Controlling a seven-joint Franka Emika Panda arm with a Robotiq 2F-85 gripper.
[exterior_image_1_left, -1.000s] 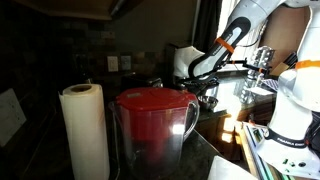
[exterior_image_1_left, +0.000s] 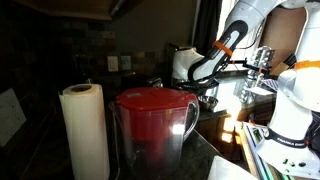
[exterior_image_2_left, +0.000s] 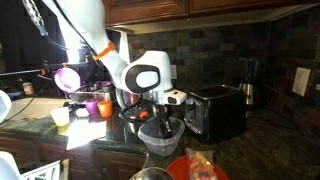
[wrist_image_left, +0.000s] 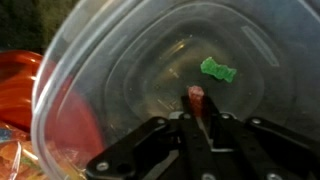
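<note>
A clear plastic container (wrist_image_left: 150, 75) fills most of the wrist view. Inside it a small green candy-like piece (wrist_image_left: 218, 70) lies on the bottom. Right at the fingertips of my gripper is a small orange-pink piece (wrist_image_left: 196, 97); whether the fingers hold it or it lies just beyond them does not show clearly. In exterior view 2 the arm reaches down over the clear container (exterior_image_2_left: 155, 136) on the counter, its fingers too small and dark to read. The gripper is largely lost in clutter in exterior view 1.
A red bowl (exterior_image_2_left: 181, 168) with a packet (exterior_image_2_left: 203, 165) stands close beside the container. Behind is a black toaster (exterior_image_2_left: 216, 112). A red-lidded pitcher (exterior_image_1_left: 155, 130) and a paper towel roll (exterior_image_1_left: 86, 130) stand in the foreground of exterior view 1. Cups crowd the far counter.
The arm stays in nearly the same place over the counter in exterior view 1. No object has visibly moved.
</note>
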